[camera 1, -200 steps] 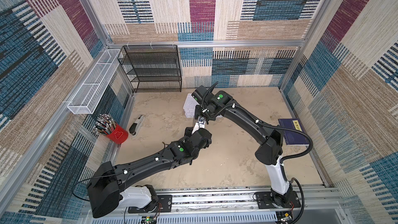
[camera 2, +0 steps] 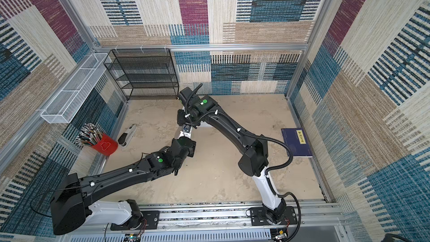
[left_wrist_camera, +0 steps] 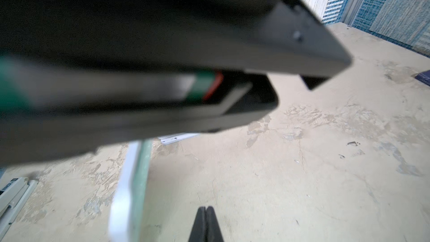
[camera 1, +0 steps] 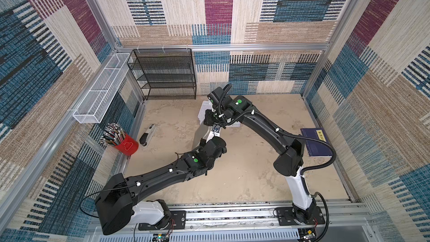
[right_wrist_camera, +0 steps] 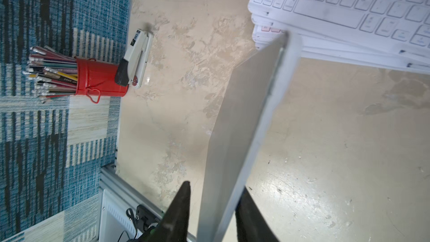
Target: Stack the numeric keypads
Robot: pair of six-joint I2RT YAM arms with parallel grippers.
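Note:
A thin white keypad [right_wrist_camera: 244, 139], seen edge-on and slanting, stands between the two dark fingers of my right gripper; a gap shows beside the left finger's tip, and whether they press on it cannot be told. In the left wrist view the same slab [left_wrist_camera: 124, 197] hangs at left, under the blurred dark right arm. My left gripper is shut with its tips together and nothing between them; the slab lies outside, to their left. A stack of white keypads [right_wrist_camera: 331, 13] rests on the table, partly covered by the right arm from above.
A stapler [right_wrist_camera: 134, 58] and a red pencil cup [right_wrist_camera: 102, 77] stand on the left. A blue book [camera 1: 313, 142] lies at the right edge, and a black wire rack [camera 1: 163, 74] stands behind. The front of the table is clear.
My left gripper reached for the thin white keypad at my right gripper, but its fingers closed beside it and caught nothing.

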